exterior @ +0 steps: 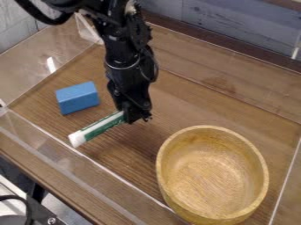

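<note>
The black gripper (132, 111) is shut on the upper end of a white and green cylindrical stick (97, 129), low over the wooden table and slanting down toward the front left. The fingertips are partly hidden by the gripper's body. A blue block (77, 97) lies to the left of the gripper. A pale yellow oval bowl (213, 174) stands at the front right.
The wooden table (223, 88) is clear at the back right and in the middle behind the bowl. Rims bound it at the left and back, and cables show at the lower left corner.
</note>
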